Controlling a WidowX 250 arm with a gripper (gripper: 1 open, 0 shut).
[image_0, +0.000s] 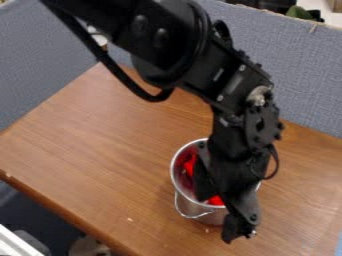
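My black gripper (222, 196) reaches down over a metal pot (185, 197) on the wooden table (94, 150), its fingers open and covering much of the pot's interior and right side. A red object (190, 166) lies inside the pot, partly hidden behind the gripper. Whether the fingertips touch it cannot be told.
The table's left half is clear. A grey padded panel (301, 90) runs along the back. The table's edge crosses the lower left, with some white equipment (16, 245) beyond it.
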